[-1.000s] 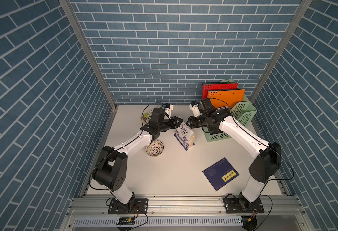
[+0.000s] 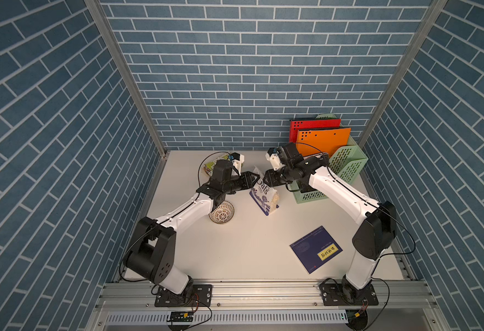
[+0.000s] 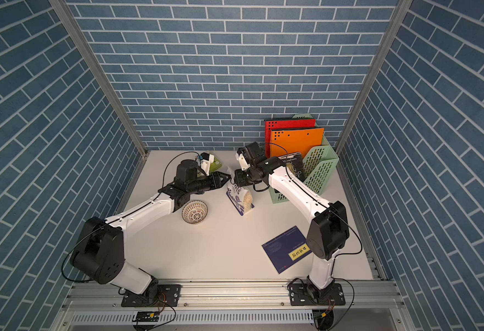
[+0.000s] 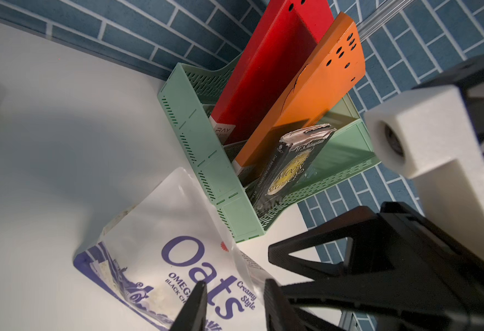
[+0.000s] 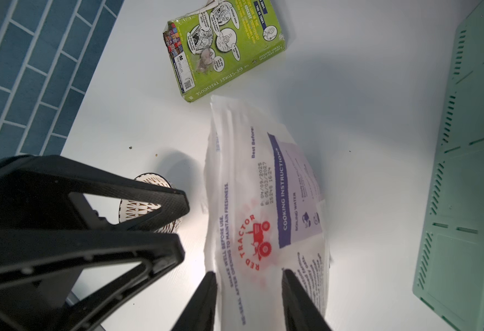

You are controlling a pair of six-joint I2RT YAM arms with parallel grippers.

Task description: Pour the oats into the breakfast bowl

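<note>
The white-and-blue oats bag (image 2: 264, 195) stands at mid-table, its top between my grippers. My left gripper is open at the bag's printed front, to the left of it in the top views. My right gripper is open over the bag's back, coming from the right. The patterned breakfast bowl (image 3: 194, 211) sits on the table left of the bag, below my left arm, partly hidden in the right wrist view.
A green file rack (image 2: 346, 165) with red and orange folders and a dark book stands right of the bag. A green book (image 5: 225, 47) lies behind it. A navy booklet (image 2: 315, 249) lies front right. The front middle is clear.
Over the last second both arms have shifted slightly: the right gripper moved left toward the bag, and the left arm moved slightly left and down in view.
</note>
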